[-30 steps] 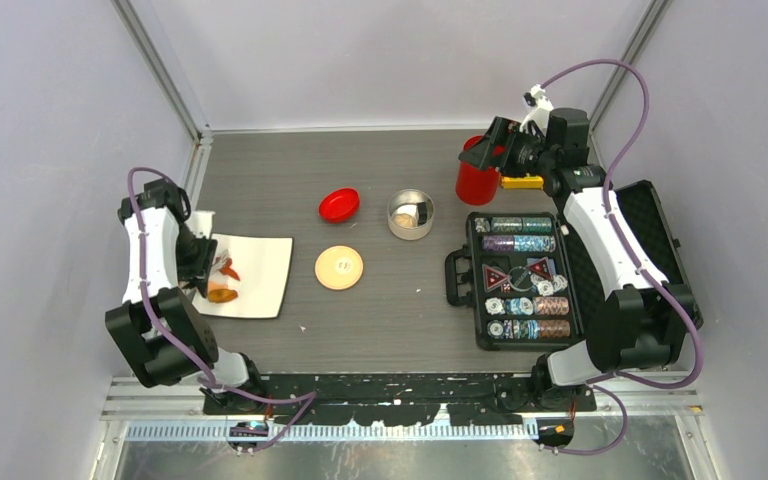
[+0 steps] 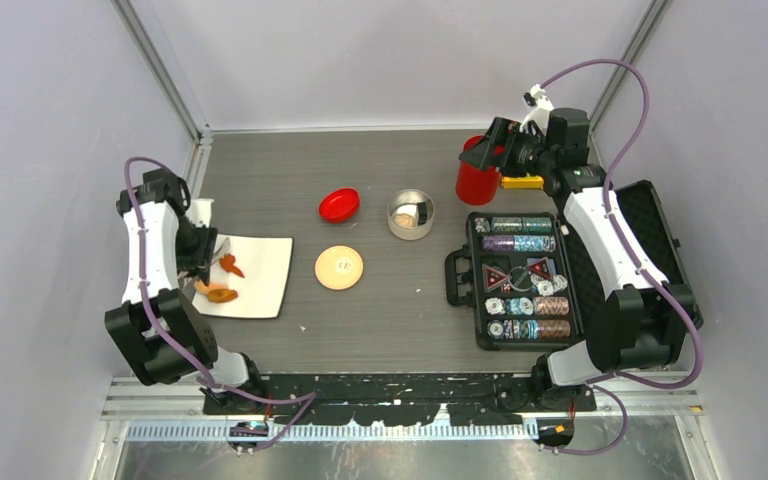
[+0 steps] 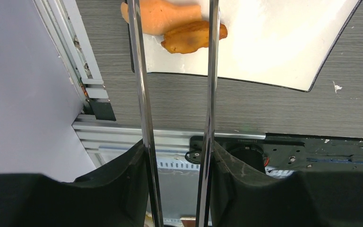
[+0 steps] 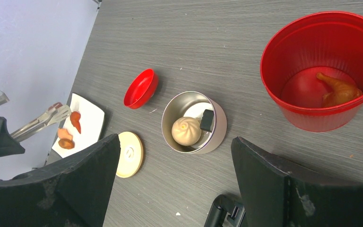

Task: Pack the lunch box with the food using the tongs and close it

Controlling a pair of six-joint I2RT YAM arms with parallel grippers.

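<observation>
Over the left edge of a white square plate, my left gripper stands open, metal tongs running between its fingers, one arm against each. In the left wrist view a brown food piece and a peach-coloured one lie below the tongs' arms. The right wrist view shows the tongs' tips beside an orange-red piece on that plate. A round metal box holds a cream bun and a small black item. My right gripper is open, empty, high at the right.
A red bowl and a pale round lid lie mid-table. A red bucket contains a brown drumstick. An open black case of poker chips fills the right side. Bare table surrounds the bowl and lid.
My left gripper and the tongs have shifted slightly, uncovering more of the peach piece. The right arm and table items look unmoved.
</observation>
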